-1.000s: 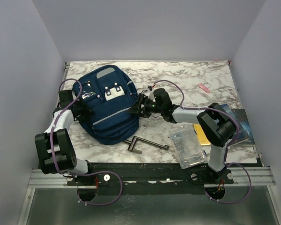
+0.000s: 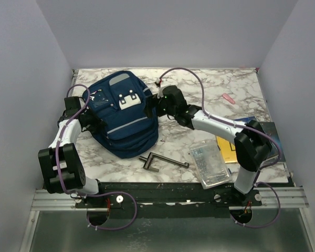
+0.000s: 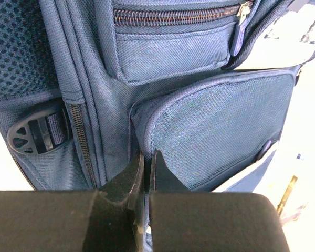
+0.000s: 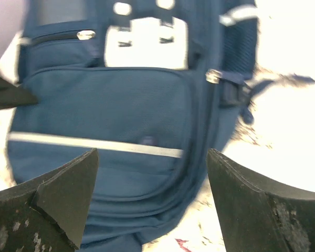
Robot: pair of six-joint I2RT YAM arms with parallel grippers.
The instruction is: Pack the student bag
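Note:
The navy student bag (image 2: pixel 127 134) lies on the marble table, pockets up, filling the left half. In the left wrist view my left gripper is shut at the bag's left side, right at a piped fabric edge (image 3: pixel 149 131); whether fabric is pinched between its fingertips is hard to tell. My right gripper (image 2: pixel 149 107) is over the bag's right side; in the right wrist view it (image 4: pixel 152 178) stands open above the flap, strap and buckle (image 4: pixel 233 92), nothing between its fingers.
At the front right lie a clear pouch (image 2: pixel 207 165), a yellow folder (image 2: pixel 226 152) and dark books (image 2: pixel 273 147). A pink item (image 2: pixel 228 98) lies at the back right. A bent metal piece (image 2: pixel 168 160) lies in front of the bag. The back right is mostly clear.
My right arm has risen and shifted toward the back from beside the bag's right edge. The bag has shifted slightly. My left arm is nearly unchanged.

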